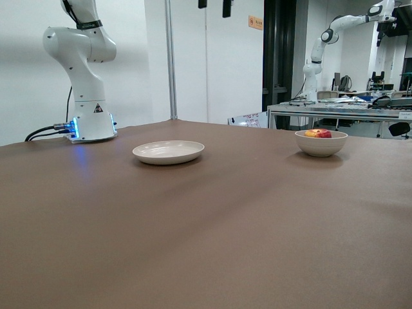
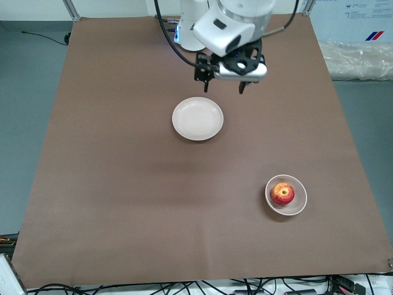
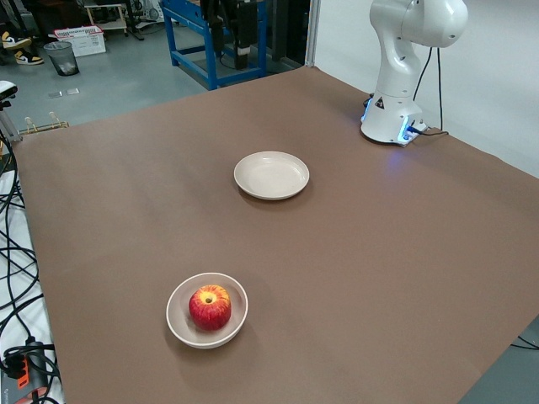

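Observation:
A red apple (image 2: 282,193) rests in a small white bowl (image 2: 287,208) at the front right in the left view; the apple (image 3: 210,307) and bowl (image 3: 184,322) are nearest in the right view. A white plate (image 2: 198,118) lies empty mid-table. The gripper (image 2: 223,87) hangs high near the robot base, its two black fingers apart with nothing visible between them. Only the finger tips of the gripper (image 1: 214,8) show at the top of the top view, also apart.
The brown table (image 2: 141,196) is otherwise clear. The white robot base (image 3: 387,114) stands at the back against a white wall. Cables run along the table's outer edge. Another arm (image 1: 312,71) stands on a distant bench.

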